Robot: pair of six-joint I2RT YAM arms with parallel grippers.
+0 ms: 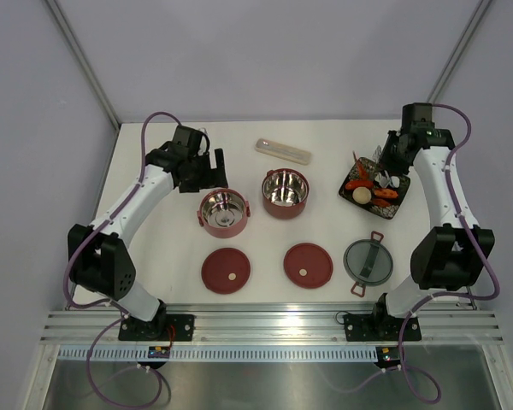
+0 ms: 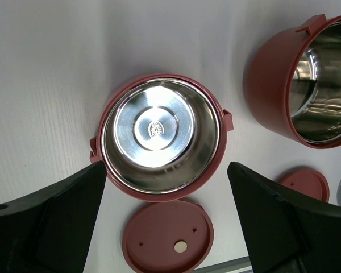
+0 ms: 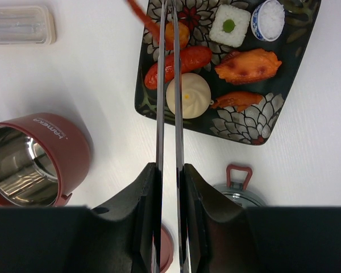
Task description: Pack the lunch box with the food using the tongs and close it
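Two red steel-lined pots stand mid-table, one [image 1: 225,220] below my left gripper [image 1: 202,175], which is open and empty, the other [image 1: 284,198] to its right. My right gripper, with long narrow metal tips, is over the dark patterned food tray [image 3: 273,125]. The tray holds a sausage [image 3: 194,58], a round bun [image 3: 194,98], a rice block [image 3: 230,25], fried pieces [image 3: 247,71] and a small white bowl [image 3: 267,20]. A blurred red piece [image 3: 141,14] shows at the tips' left; whether they hold it is unclear.
Two red lids [image 1: 222,265] and a grey lid [image 1: 359,260] lie along the front. A long pale case [image 1: 282,150] lies at the back. The table's left side has my left arm reaching over it.
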